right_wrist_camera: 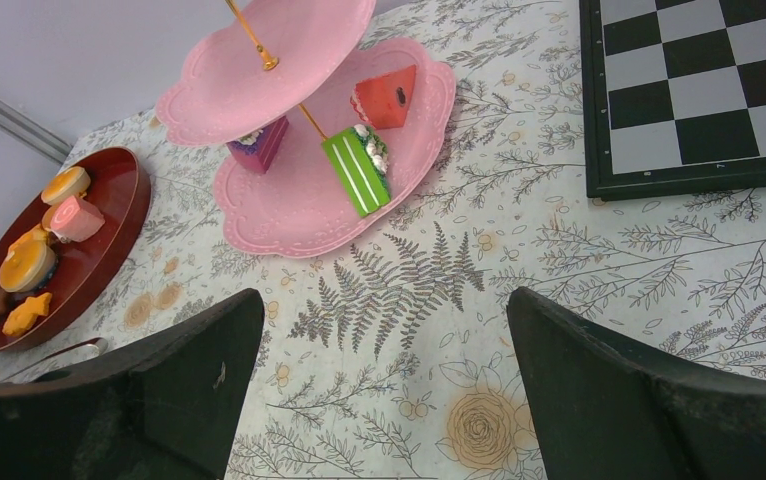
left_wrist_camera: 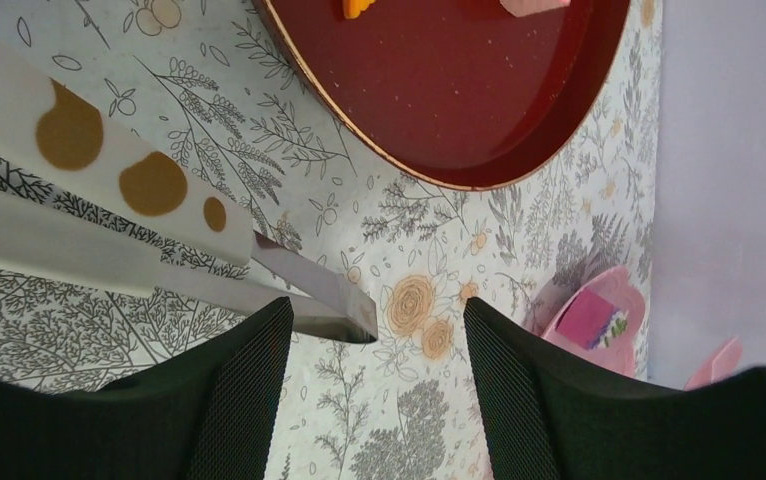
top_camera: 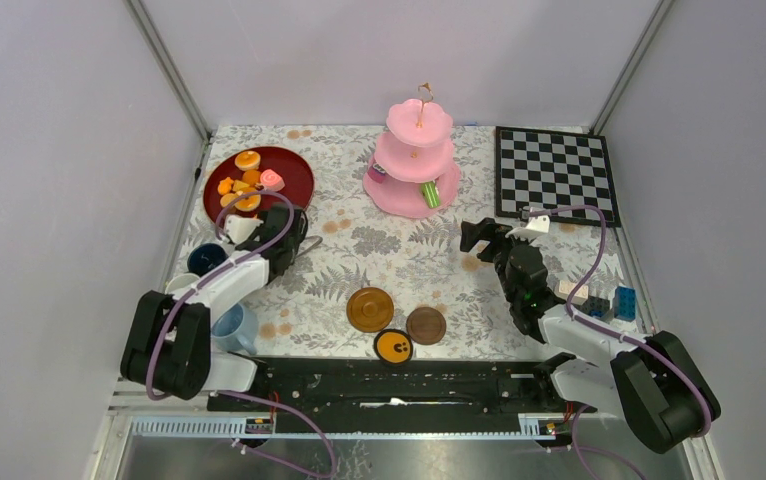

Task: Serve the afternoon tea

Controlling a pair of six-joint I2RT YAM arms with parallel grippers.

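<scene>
In the left wrist view, pale tongs (left_wrist_camera: 139, 185) with tan spots lie across the table, their metal bend (left_wrist_camera: 344, 310) showing between the fingers of my left gripper. Those fingers stand apart, touching nothing that I can make out. Just beyond is the red tray (top_camera: 297, 192) with toy pastries, among them a pink one (top_camera: 271, 180). On the bottom tier of the pink three-tier stand (top_camera: 412, 158) are a green cake slice (right_wrist_camera: 357, 168), a purple cake (right_wrist_camera: 259, 147) and a watermelon slice (right_wrist_camera: 385, 98). My right gripper hangs open and empty before the stand.
Blue mugs (top_camera: 234, 328) stand by the left arm. Two brown coasters (top_camera: 370, 309) and a bear-faced one (top_camera: 393, 346) lie at the front. A checkerboard (top_camera: 556, 172) fills the back right, with small boxes (top_camera: 624, 303) below it. The middle of the table is clear.
</scene>
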